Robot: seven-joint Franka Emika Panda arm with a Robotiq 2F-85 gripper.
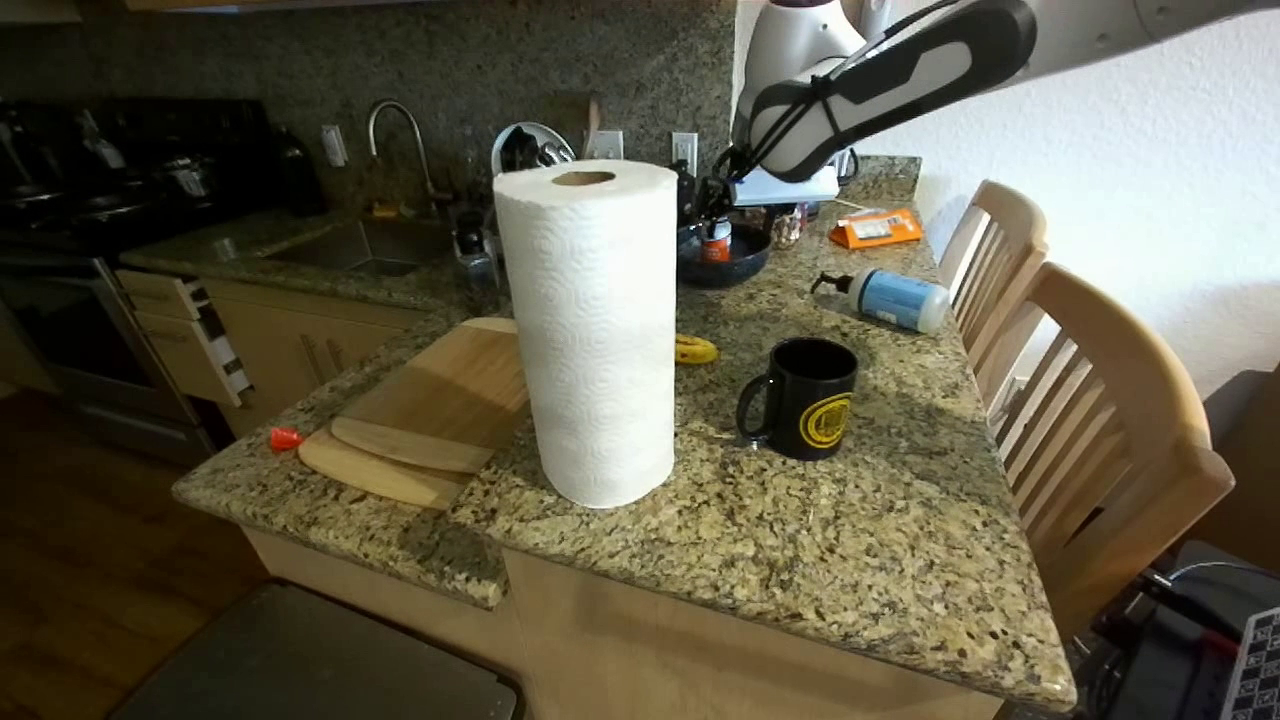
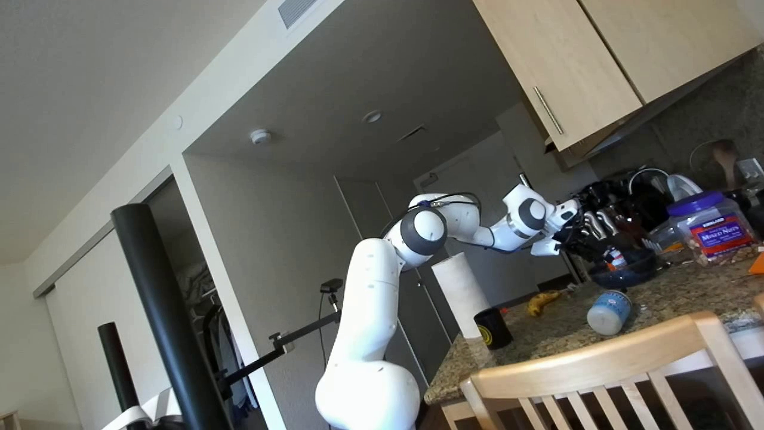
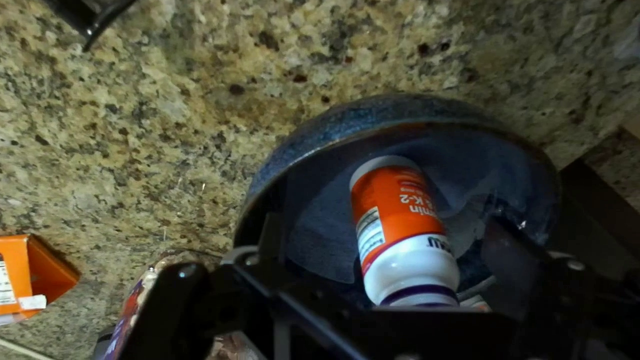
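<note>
An orange and white supplement bottle (image 3: 399, 222) stands in a dark blue bowl (image 3: 336, 135) on the granite counter. In exterior view 1 the bottle (image 1: 716, 244) shows above the bowl's rim (image 1: 750, 266), its top partly covered by dark gripper parts. My gripper is open, its dark fingers (image 3: 271, 237) on either side of the bottle in the wrist view. No finger visibly touches the bottle there. How deep the fingertips reach around it is hard to tell. In exterior view 2 the gripper (image 2: 573, 236) hangs above the bowl.
A mixed nuts jar (image 2: 716, 229) and an orange packet (image 1: 877, 228) stand near the bowl. A pump bottle (image 1: 900, 300) lies on its side. Nearer the front are a banana (image 1: 695, 349), a black mug (image 1: 813, 398) and a tall paper towel roll (image 1: 594, 336).
</note>
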